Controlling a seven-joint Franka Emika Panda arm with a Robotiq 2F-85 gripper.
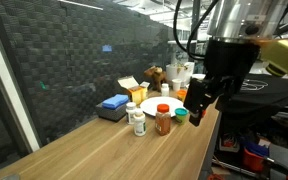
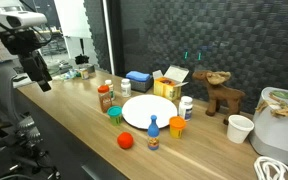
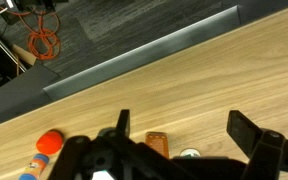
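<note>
My gripper is open, with nothing between its spread fingers, and bare wooden tabletop shows between them in the wrist view. In exterior view 2 it hangs above the left end of the table [image 2: 59, 98], away from the items. Grouped on the table are a spice jar with an orange lid [image 2: 105, 98], a green cup [image 2: 115, 117], white-capped bottles [image 2: 126, 88] and a white plate [image 2: 144, 112]. A red ball [image 2: 125, 141], a blue bottle [image 2: 153, 134] and an orange cup [image 2: 177, 127] lie nearer the front edge.
A toy moose [image 2: 216, 92], an open yellow box [image 2: 171, 80] and a blue cloth [image 2: 139, 77] stand along the back. A white cup [image 2: 239, 128] and a white cable [image 2: 273, 168] are at the right end. The table's left part is clear.
</note>
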